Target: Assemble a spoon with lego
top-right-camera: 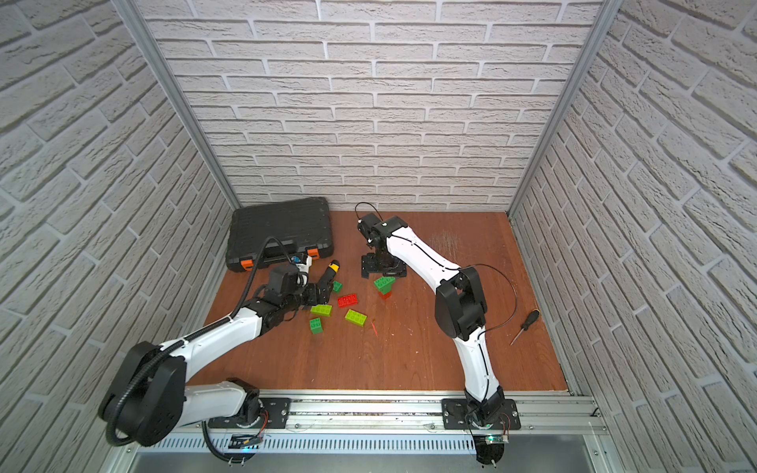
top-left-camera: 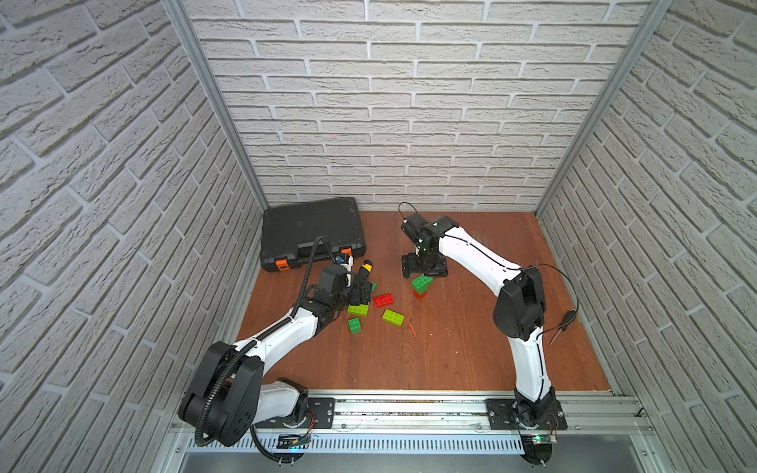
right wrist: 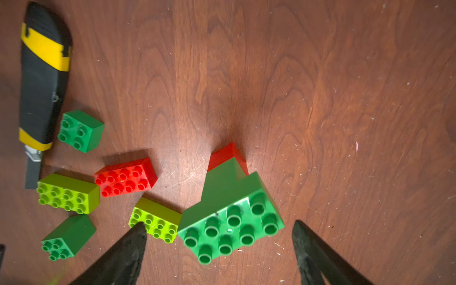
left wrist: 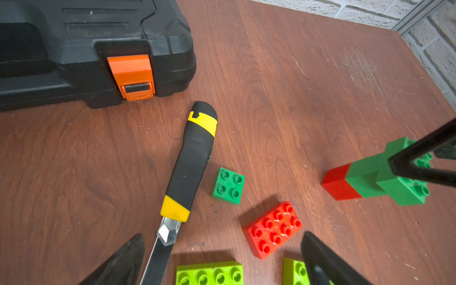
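Note:
A stack with a red brick [right wrist: 225,154] below a green brick and a long green brick [right wrist: 228,223] on top stands at centre, beneath my open right gripper [top-left-camera: 422,266]. My open left gripper [top-left-camera: 354,291] hovers over bricks to the left. Around it lie a small green brick [left wrist: 228,185], a red brick [left wrist: 271,229], two lime bricks [right wrist: 68,192] [right wrist: 154,219] and another green brick [right wrist: 68,237]. Nothing is between either gripper's fingers.
A black case [top-left-camera: 311,228] sits at the back left, with a utility knife [left wrist: 187,166] in front of it. A thin red item [top-left-camera: 411,328] lies near the middle. A screwdriver [top-right-camera: 528,321] is at the right edge; the front and back right are fairly clear.

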